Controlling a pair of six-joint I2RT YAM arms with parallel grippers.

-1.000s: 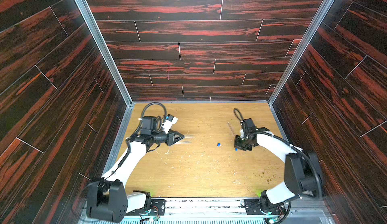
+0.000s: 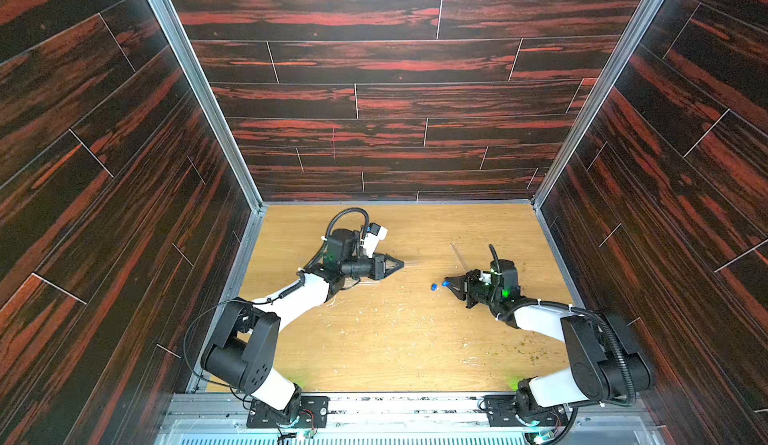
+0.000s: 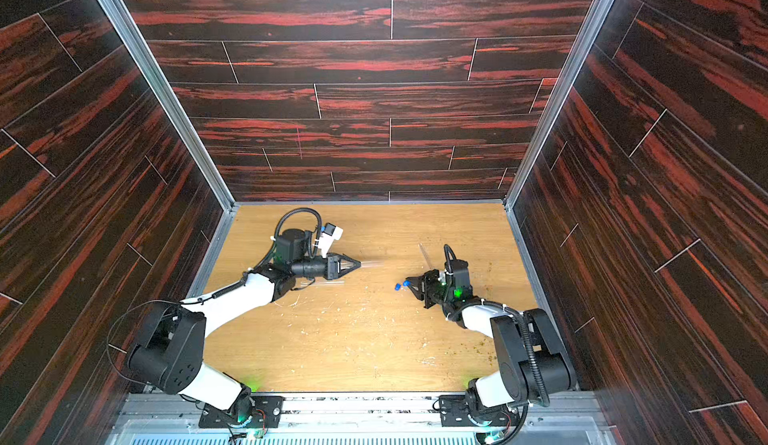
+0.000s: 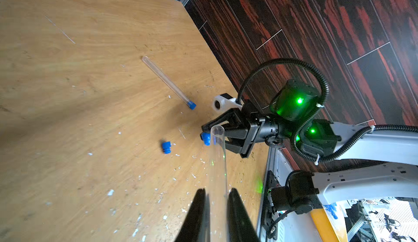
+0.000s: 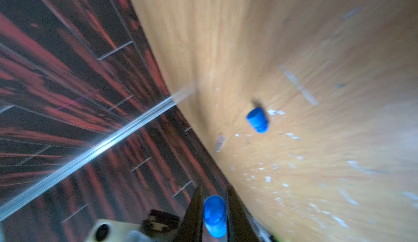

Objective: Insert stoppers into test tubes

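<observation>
A clear test tube (image 4: pixel 218 168) stands out between the fingers of my left gripper, which is shut on it; its open mouth points away from the gripper, toward the right arm. A blue stopper (image 5: pixel 215 215) is pinched in my right gripper. The tube and this stopper are apart; in the left wrist view the tube's mouth overlaps the right gripper's fingers. A second blue stopper (image 5: pixel 257 120) lies loose on the table. Farther back rests another tube (image 4: pixel 167 81) with a blue stopper (image 4: pixel 191 105) at its near end.
Near the left gripper, another clear tube (image 3: pixel 324 282) lies on the table. Small pale scraps (image 4: pixel 110 192) litter the wooden tabletop (image 2: pixel 384 341). Its front half is otherwise bare. Dark walls (image 2: pixel 384 157) close in the back and sides.
My left gripper has moved right and slightly back with its tube. The right gripper has come left with its stopper and turned to face the left arm. The loose stopper stays put.
</observation>
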